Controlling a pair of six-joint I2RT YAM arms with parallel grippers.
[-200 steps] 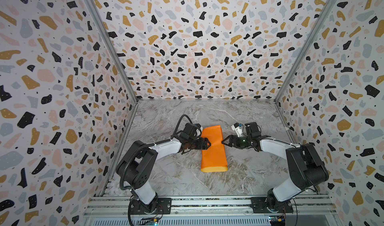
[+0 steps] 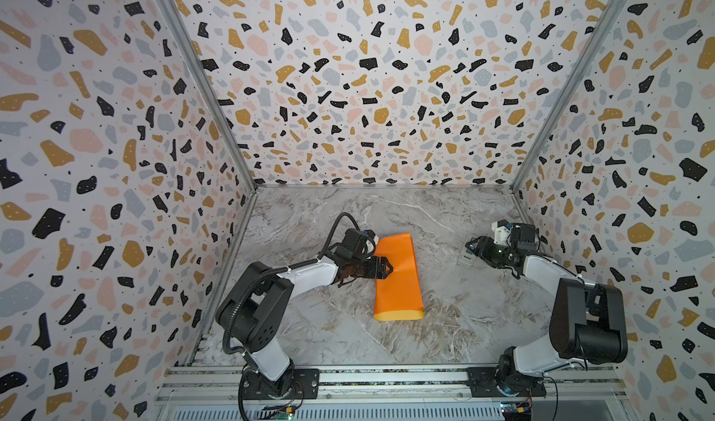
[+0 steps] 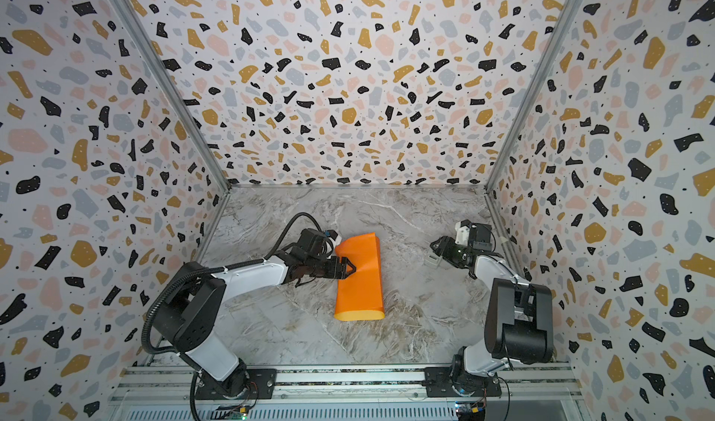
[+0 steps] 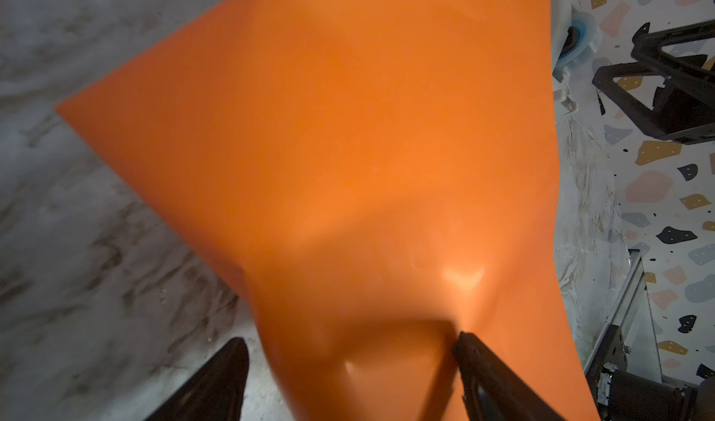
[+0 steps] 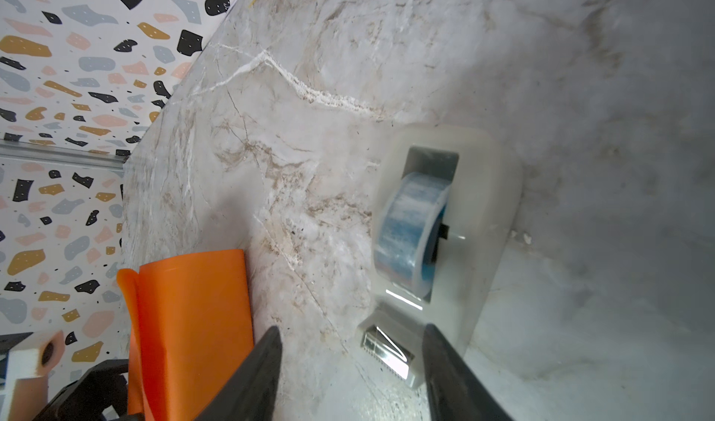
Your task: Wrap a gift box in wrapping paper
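Observation:
Orange wrapping paper point(image 2: 398, 290) is folded over a long box shape on the table; the box itself is hidden inside. My left gripper is open, with one finger point(image 4: 484, 376) resting against the paper and the other off its side. To the right stands a pale translucent tape dispenser point(image 5: 476, 220) holding a roll of clear tape point(image 5: 413, 231). In the right wrist view my right gripper hangs above the dispenser's cutter end, its fingers apart, one on each side of that end, gripping nothing.
Bare marble table point(image 2: 447, 205) lies behind the paper and between it and the dispenser. Patterned walls point(image 2: 387, 86) close off the back and sides. The table's front edge has a metal rail point(image 2: 394, 372).
My right gripper has left the right side of the orange paper and swung right to the tape dispenser, turning downward over it. The left arm and the paper have stayed put.

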